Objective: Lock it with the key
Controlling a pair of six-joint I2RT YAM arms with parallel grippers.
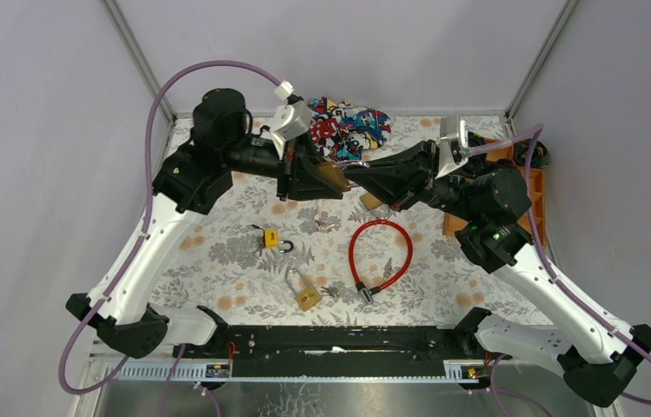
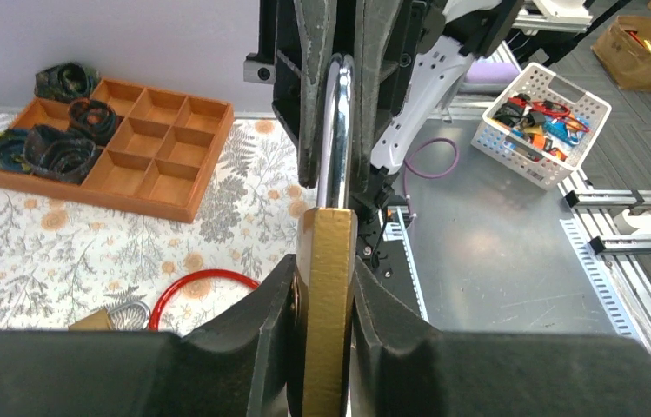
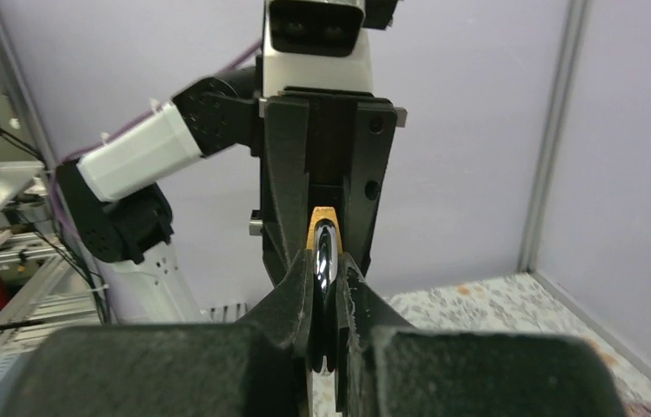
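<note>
A brass padlock (image 1: 334,176) is held up between my two arms above the table. My left gripper is shut on its body, whose narrow gold side faces the left wrist view. From that body rises the silver shackle (image 2: 335,130), with my right gripper shut around it. In the right wrist view the shackle (image 3: 325,252) stands between the black fingers, the gold body behind it. Whether the shackle is latched cannot be told. Loose keys (image 1: 330,291) lie on the table beside another brass padlock (image 1: 308,298), whose shackle points up-left.
A small yellow padlock (image 1: 271,238), a further brass padlock (image 1: 370,201) and a red cable lock (image 1: 354,261) lie on the patterned cloth. At the back sits a colourful bag (image 1: 345,126). An orange divided box (image 2: 130,206) with dark rolled items occupies the right side.
</note>
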